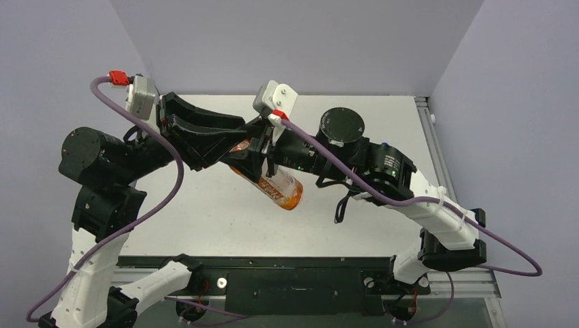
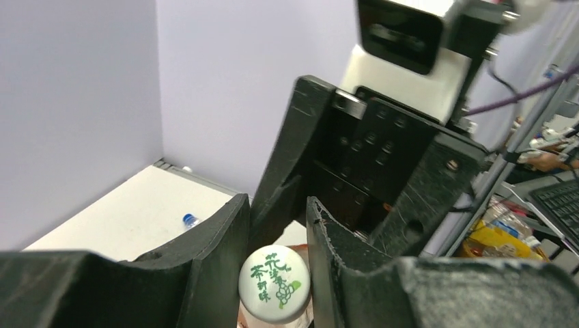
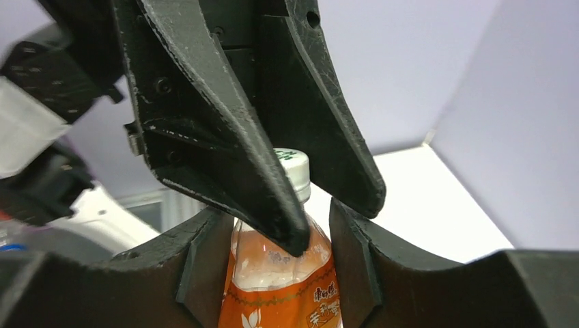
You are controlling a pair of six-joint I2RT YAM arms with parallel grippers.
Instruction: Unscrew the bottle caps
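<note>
An orange-labelled bottle (image 1: 278, 188) hangs tilted above the table, its lower end toward the front right in the top view. My right gripper (image 1: 255, 152) is shut on its body, and the right wrist view has the clear shoulder and orange label (image 3: 281, 301) between the pads. The white cap (image 2: 274, 283) with green print sits between the fingers of my left gripper (image 1: 240, 140), which is shut on it. From the right wrist view, the cap's side (image 3: 294, 169) shows between the black left fingers. Whether the cap is loose from the neck cannot be told.
A blue-capped bottle (image 2: 190, 220) is on the table, mostly hidden in the left wrist view. The white table (image 1: 198, 222) is bare at the front and left. Both grippers overlap closely. Purple cables (image 1: 369, 184) loop along the arms.
</note>
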